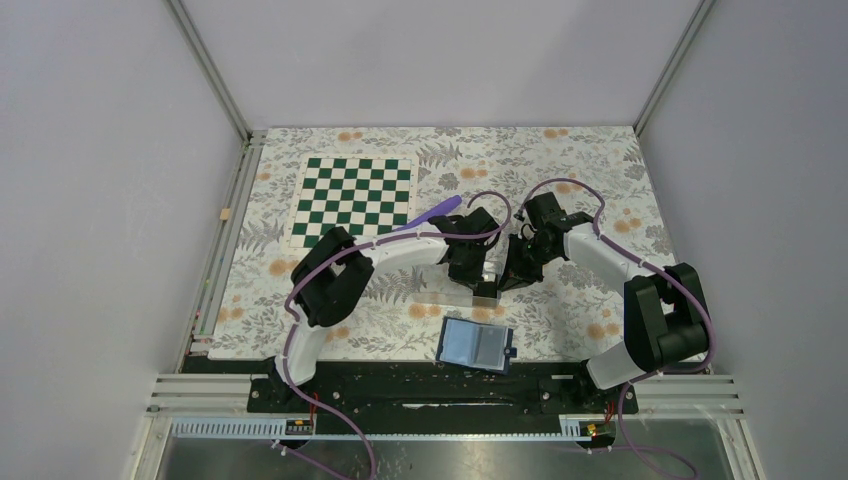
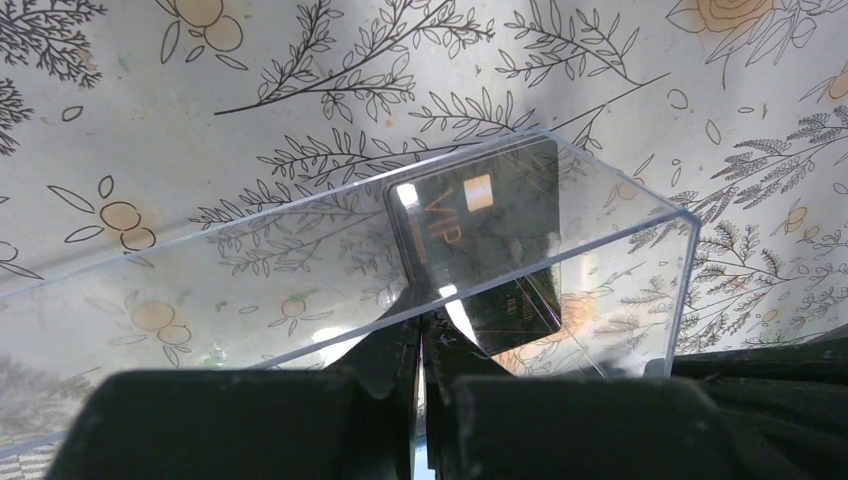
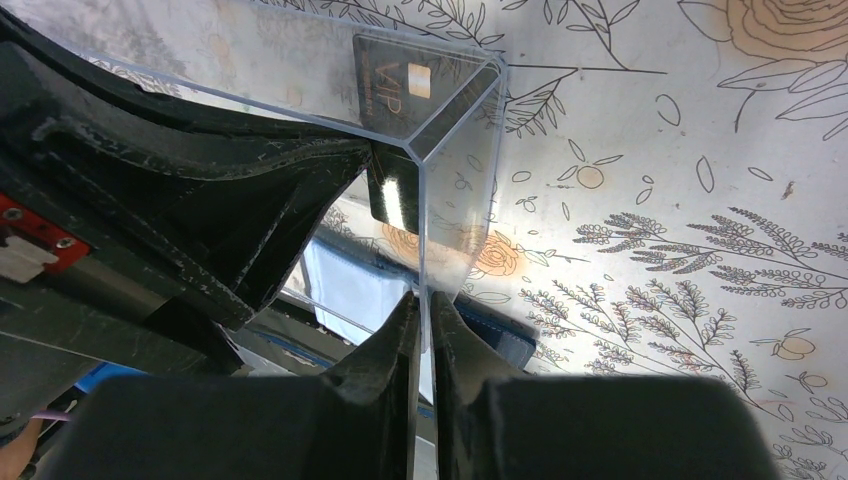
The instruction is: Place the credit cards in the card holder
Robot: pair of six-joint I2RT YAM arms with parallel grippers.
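A clear acrylic box lies over black credit cards, the upper printed VIP, seen through its wall; they show also in the right wrist view (image 3: 390, 90). My left gripper is shut beside the cards at the box, with no object visible between its fingers. My right gripper is closed around the box's edge at its corner, fingertips on the clear wall. In the top view an open blue-and-grey card holder (image 1: 460, 343) lies at the front edge, below both grippers.
A green checkered board (image 1: 350, 190) and a purple object (image 1: 445, 206) lie behind the left arm. The back right of the floral mat is clear. The two grippers are very close together at the centre.
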